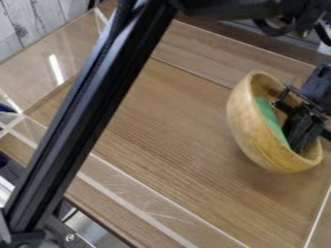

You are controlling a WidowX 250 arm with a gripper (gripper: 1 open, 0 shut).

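Note:
A wooden bowl (249, 131) stands tilted at the right of the camera view, with a green object (269, 116) inside it. The black gripper (295, 126) reaches into the bowl from the right, over the green object. Its fingers are dark and crowded against the bowl's inside, so whether anything is between them is hard to see.
The wooden tabletop (155, 165) is clear to the left of and below the bowl. A long black frame bar (80, 116) crosses the left side of the view. A pale wooden wall shows at the top left.

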